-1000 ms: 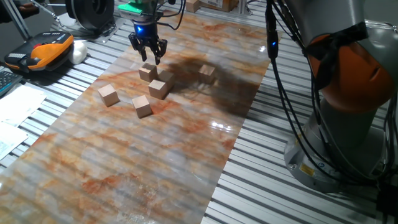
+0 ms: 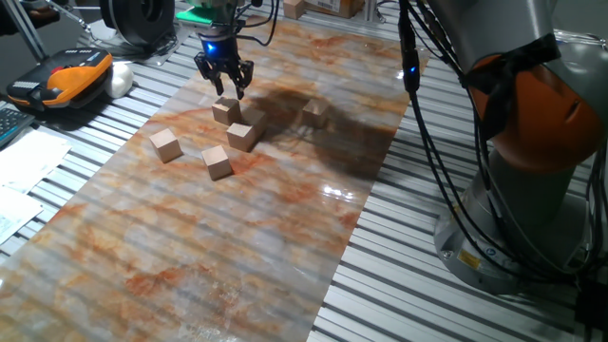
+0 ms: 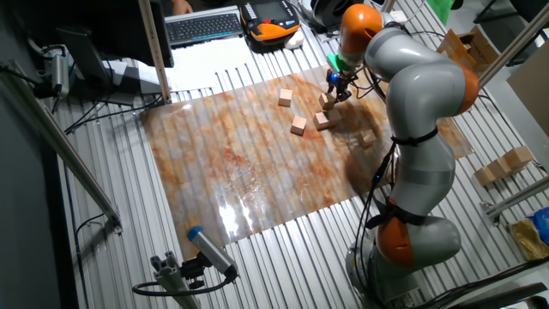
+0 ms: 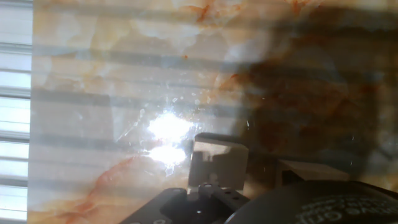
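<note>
My gripper [image 2: 230,93] hangs over the far part of the marbled sheet, its two fingers spread apart with nothing visible between them. Just below and slightly in front of the fingertips sits a wooden block [image 2: 226,111]. Close by it lies another wooden block [image 2: 241,137], seemingly with one more against its back. Nearer the camera are a left block [image 2: 163,145] and a middle block [image 2: 217,162]. A separate block [image 2: 314,113] rests in the arm's shadow to the right. In the wrist view, a block [image 4: 217,163] shows beyond the dark fingers at the bottom edge.
The marbled sheet [image 2: 190,256] is bare across its near half. An orange-and-black teach pendant [image 2: 76,81] and papers [image 2: 28,171] lie along the left side. More wooden blocks [image 3: 504,165] stand off the sheet at the right in exterior view 2.
Over the last second my gripper has shifted very slightly at most, and the arm's cables moved a little left. The blocks have stayed in place.
</note>
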